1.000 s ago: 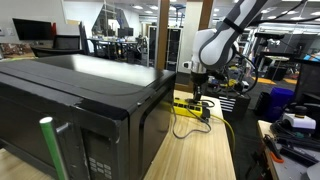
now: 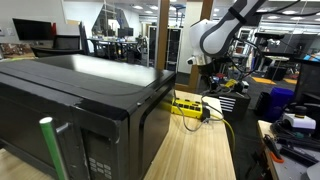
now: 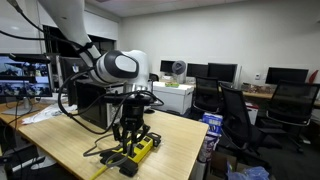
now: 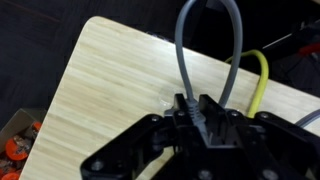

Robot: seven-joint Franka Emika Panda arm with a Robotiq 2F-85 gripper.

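Note:
A grey cable (image 4: 237, 40) rises in a loop from between the fingertips of my gripper in the wrist view. The fingers are shut on this cable, and its held end is hidden among the dark fingers. In the first exterior view, a yellow power strip (image 2: 190, 108) lies on the wooden table near my gripper (image 2: 208, 92). The second exterior view has the gripper (image 3: 130, 132) low over the power strip (image 3: 145, 150), partly covering it.
A large black box-shaped appliance (image 2: 100, 105) takes up much of the table. A yellow cord (image 4: 263, 72) curves beside the grey cable. Bare wooden tabletop (image 4: 105, 95) stretches left of the gripper. Office chairs (image 3: 245, 115) stand beyond the table.
The arm has risen slightly over the power strip. The grey cable's loop, which shows on the table in front of the strip, has been drawn in closer to the strip.

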